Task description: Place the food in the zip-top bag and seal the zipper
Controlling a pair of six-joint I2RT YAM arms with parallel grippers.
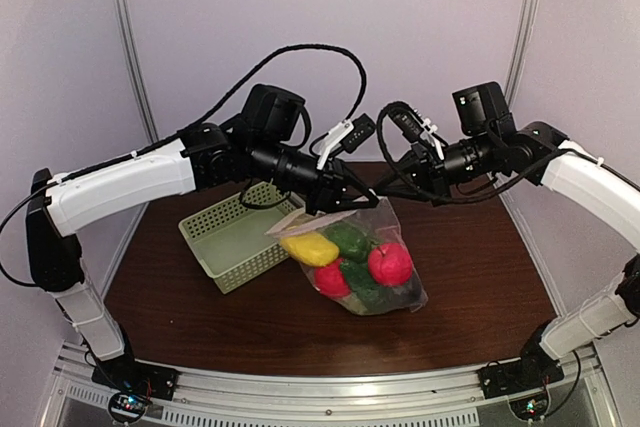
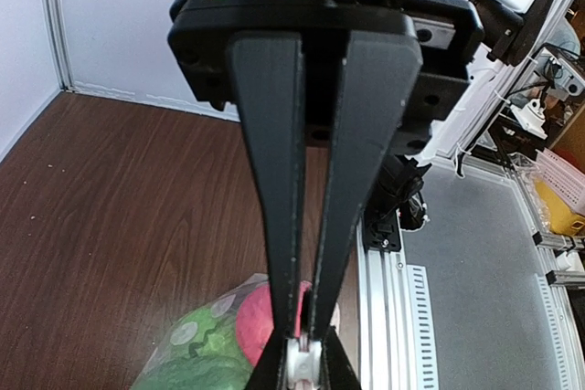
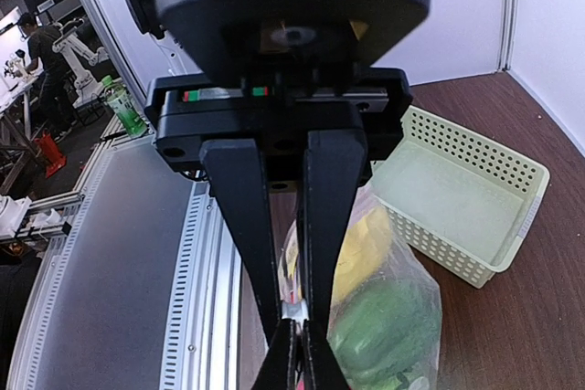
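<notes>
The clear zip top bag [image 1: 365, 292] hangs at mid-table with food inside: a yellow piece [image 1: 310, 249], two red pieces and green ones. My left gripper [image 1: 369, 199] is shut on the bag's upper edge. From the other side my right gripper [image 1: 384, 190] meets it at the same upper corner, tips close together. In the right wrist view the right fingers [image 3: 334, 212] are shut; plastic film runs beside them, and whether any lies between them I cannot tell. The left wrist view shows the left fingers [image 2: 366, 152] shut above a red piece [image 2: 256, 317] inside the bag.
A pale green perforated basket [image 1: 225, 272], empty where visible, stands behind and left of the bag. Bare brown tabletop [image 1: 470, 277] lies to the right and in front. The arms nearly touch above the bag.
</notes>
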